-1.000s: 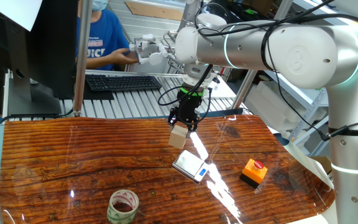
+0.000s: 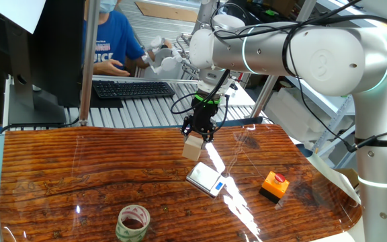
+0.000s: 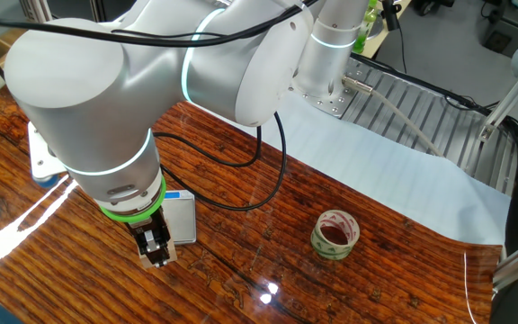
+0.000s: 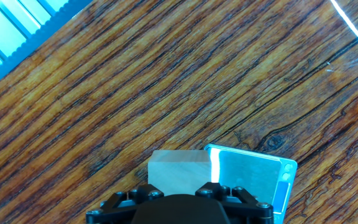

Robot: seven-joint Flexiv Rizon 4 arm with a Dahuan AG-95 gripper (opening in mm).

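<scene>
A pale, box-shaped block (image 2: 192, 148) is at the tips of my gripper (image 2: 195, 136), which points downward near the far side of the wooden table. In the wrist view, the fingers (image 4: 153, 192) reach the block's two sides and the gripper looks shut on the block (image 4: 179, 171). Its lower part is hidden there by the gripper body. From exterior view 2, the block (image 3: 169, 253) shows partly behind the dark fingers. A small silver scale (image 2: 207, 179) with a blue display lies right beside the block, its plate empty.
A roll of tape (image 2: 133, 222) lies near the table's front edge. An orange box with a red button (image 2: 274, 185) stands on the right. Bare wood (image 2: 79, 175) stretches across the left. Beyond the far edge are a keyboard (image 2: 132, 89) and a seated person (image 2: 109, 44).
My arm, the block and the scale have stayed where they were. Only the person in the background has moved their hands and arms a little.
</scene>
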